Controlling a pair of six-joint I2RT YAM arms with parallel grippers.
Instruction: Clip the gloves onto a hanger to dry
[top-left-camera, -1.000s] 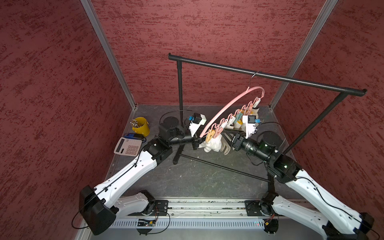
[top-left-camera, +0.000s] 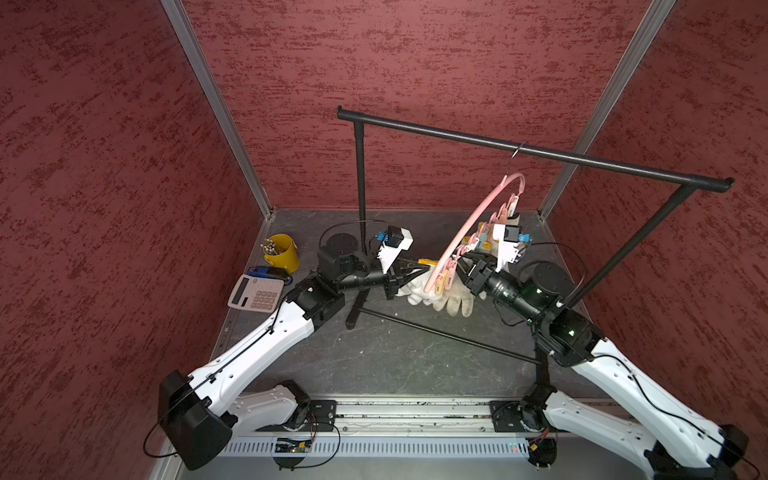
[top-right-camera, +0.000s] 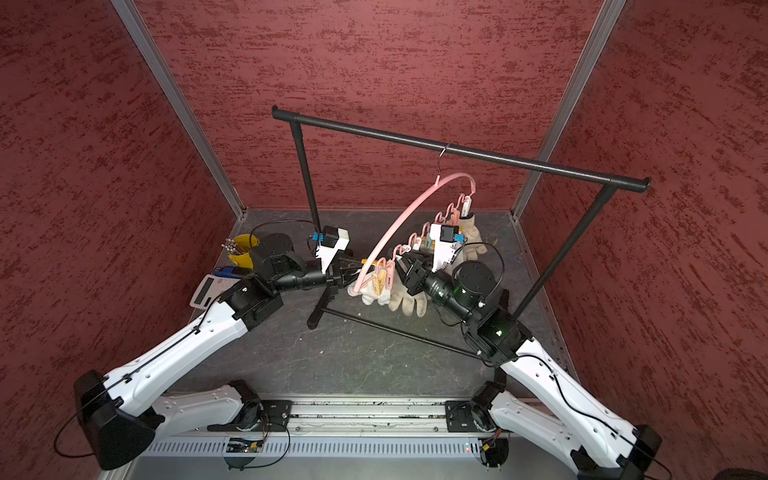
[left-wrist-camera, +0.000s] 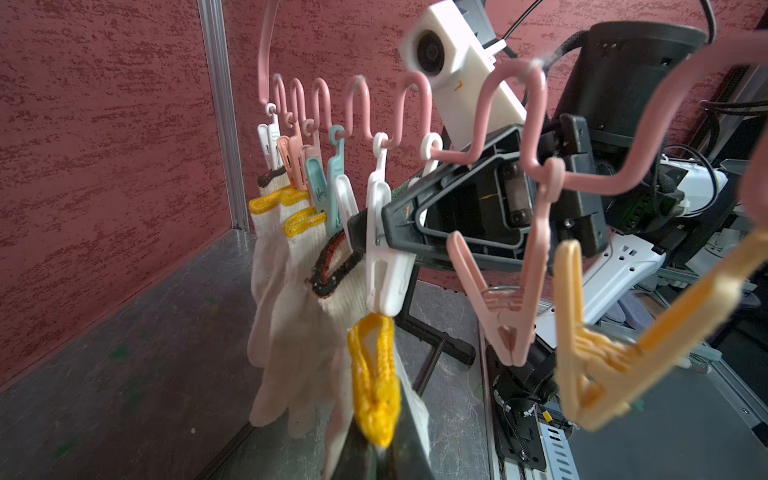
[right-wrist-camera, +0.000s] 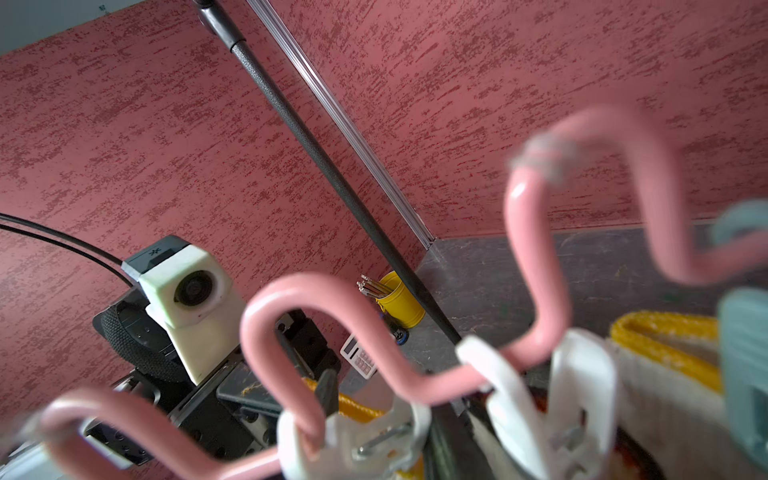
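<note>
A pink hanger (top-left-camera: 478, 222) with a wavy lower bar hangs from the rack. My left gripper is shut on a yellow-trimmed white glove (left-wrist-camera: 373, 380) at its cuff, below the row of clips. Close above that cuff hangs a white clip (left-wrist-camera: 385, 272). At this clip is my right gripper (top-left-camera: 464, 269), its black fingers partly hidden by the clip and bar, so their opening is unclear. Further along, teal clips (left-wrist-camera: 334, 180) and pink ones bear other white gloves (left-wrist-camera: 276, 240). Toward the near end, a pink clip (left-wrist-camera: 512, 312) and a yellow clip (left-wrist-camera: 608, 360) hang empty.
The black rack rail (top-left-camera: 480, 141) spans above, and its low crossbar (top-left-camera: 448, 334) runs in front of the gloves. On the left lie a calculator (top-left-camera: 256, 293) and a yellow cup (top-left-camera: 282, 253) of pencils. The front of the table is clear.
The hanger's near end has swung to the right and turned, with its clips. The right arm has shifted a little to the right. The left arm stays still.
</note>
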